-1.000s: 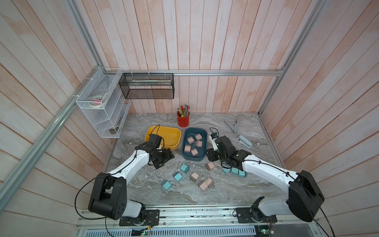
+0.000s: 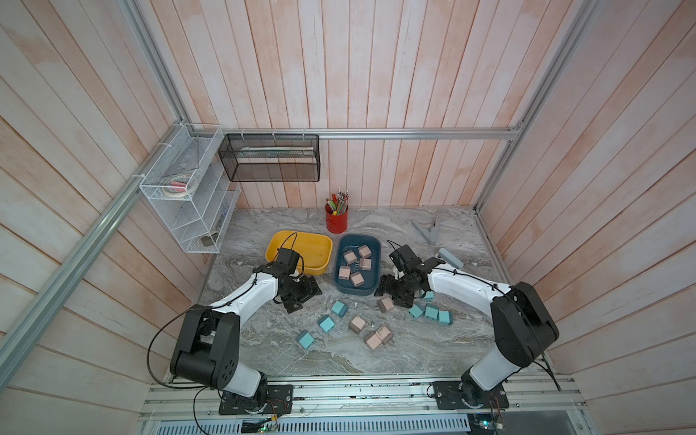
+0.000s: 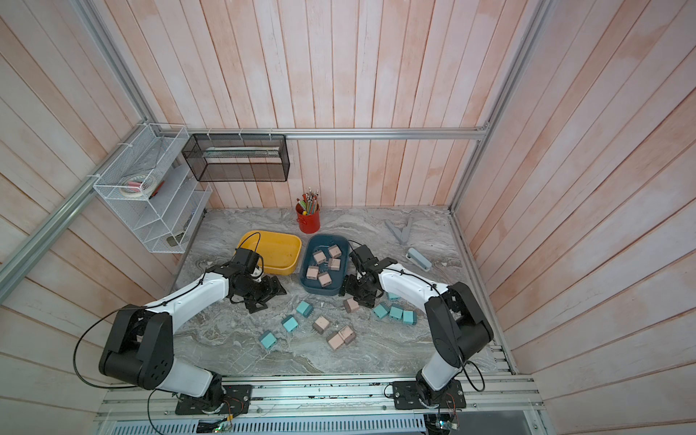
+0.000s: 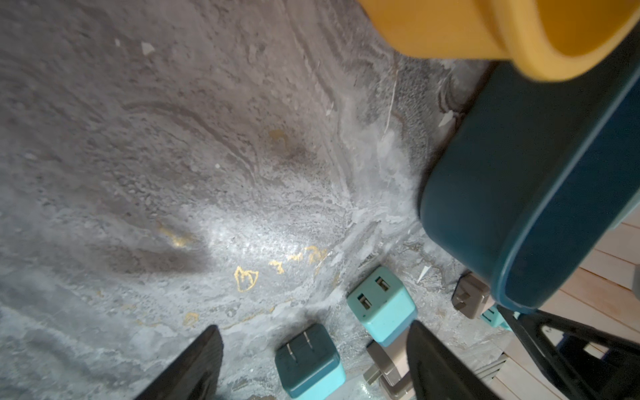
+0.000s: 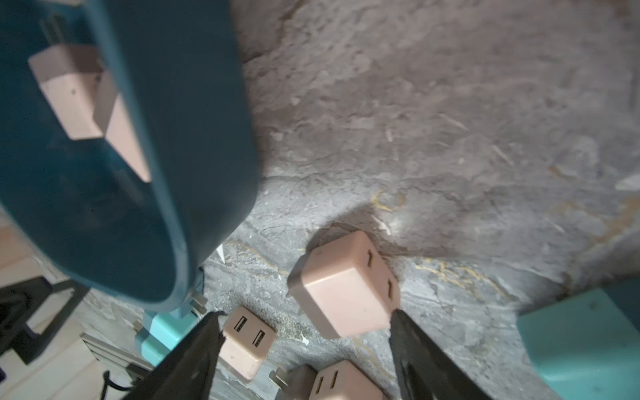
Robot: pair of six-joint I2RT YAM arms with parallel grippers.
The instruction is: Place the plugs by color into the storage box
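The blue box (image 2: 356, 290) holds several pink plugs (image 2: 344, 272); the yellow box (image 2: 312, 251) beside it looks empty. My right gripper (image 2: 392, 293) is open just right of the blue box, over a loose pink plug (image 5: 346, 286). In the right wrist view that plug lies ahead of the parted fingers (image 5: 190, 356), with nothing held. My left gripper (image 2: 303, 295) hangs open and empty in front of the yellow box. Teal plugs lie in two groups, one left of centre (image 2: 326, 324) and one near my right gripper (image 2: 431, 311). More pink plugs (image 2: 373, 340) lie front centre.
A red cup of pens (image 2: 336, 220) stands behind the boxes. At the back right lie a grey stapler-like object (image 2: 450, 259) and a V-shaped grey tool (image 2: 427, 232). White wire shelves (image 2: 190, 192) stand at the left. The front right tabletop is free.
The right arm has swung inward to the left, its forearm and elbow shifting and its gripper turning over the pink plug beside the blue box. The left arm has barely moved.
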